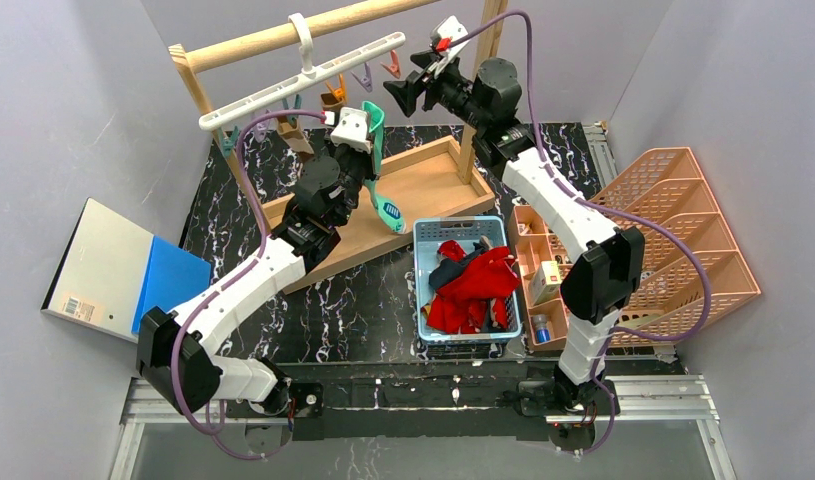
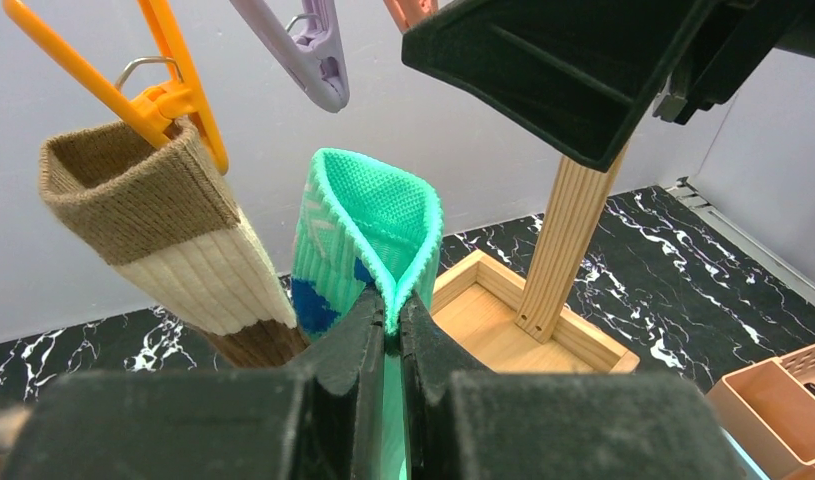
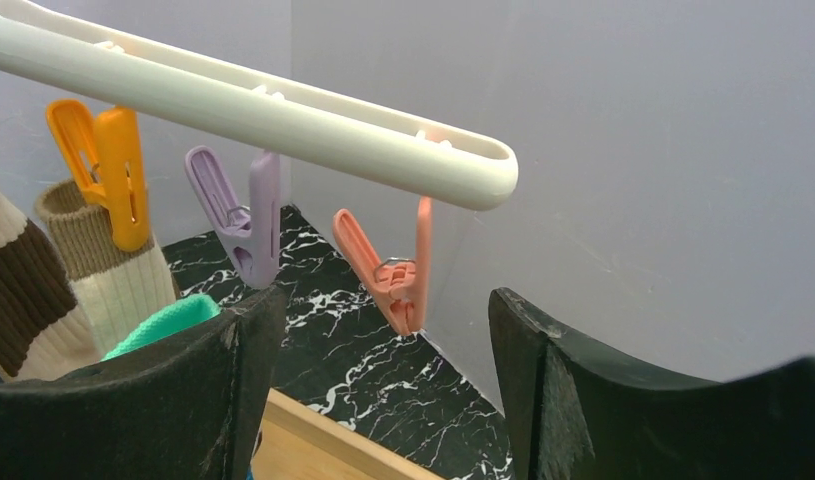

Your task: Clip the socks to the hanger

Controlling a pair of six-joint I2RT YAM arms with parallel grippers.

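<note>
A mint-green sock [image 2: 363, 230] with its cuff upright is pinched in my shut left gripper, its foot hanging down in the top view. Brown-and-cream socks [image 2: 173, 230] hang from clips, one from the orange clip [image 3: 123, 175]. A lilac clip [image 3: 253, 230] and a salmon clip [image 3: 398, 285] hang empty from the white hanger bar [image 3: 283, 125], right of the orange one. My right gripper stands open facing the salmon clip, with nothing between its fingers. The green cuff sits below the lilac clip in the right wrist view.
A blue basket [image 1: 428, 330] holds red and dark cloth. An orange organiser [image 1: 683, 220] stands at the right, a blue-and-white folder [image 1: 123, 270] at the left. The wooden rack's post [image 2: 568, 250] rises beside my right gripper.
</note>
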